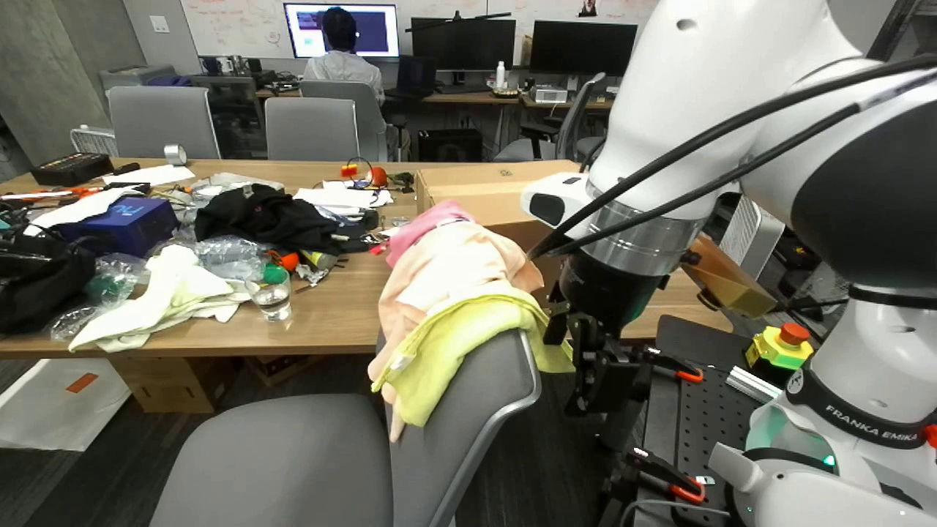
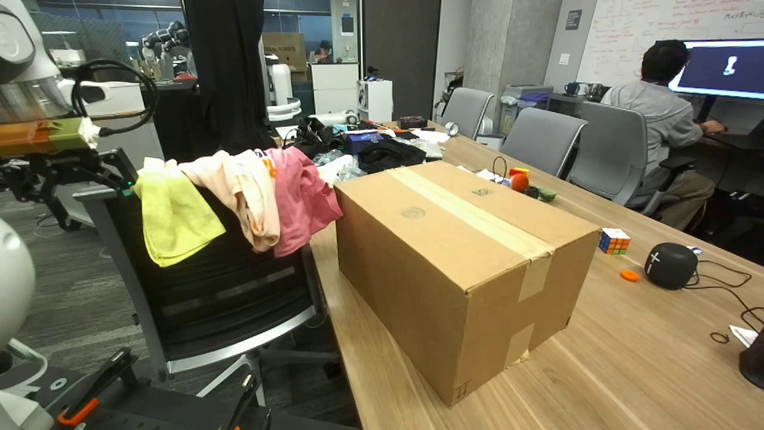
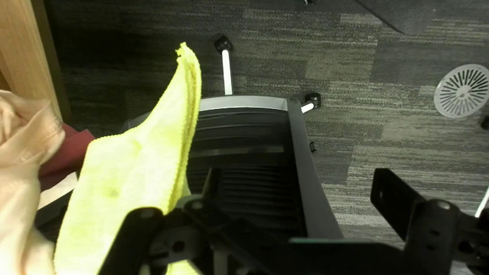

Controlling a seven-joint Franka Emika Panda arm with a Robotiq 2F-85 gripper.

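A yellow cloth (image 1: 470,338) drapes over the top of a grey chair's backrest (image 1: 501,373), beside a peach cloth (image 1: 457,259) and a pink cloth (image 2: 304,200). Close to the yellow cloth's free edge is my gripper, its fingers wide apart. In the wrist view the yellow cloth (image 3: 137,169) lies by the left finger, outside the gap, and only chair back and floor show between the fingers. Exterior view 2 has the gripper (image 2: 129,172) at the left, right beside the yellow fold. Whether a finger touches the cloth, I cannot tell.
A large cardboard box (image 2: 458,243) stands on the wooden table (image 2: 644,344) past the cloths. Clutter, including a black cloth (image 1: 263,215) and a glass (image 1: 274,303), covers the table's far part. A person sits at a monitor behind.
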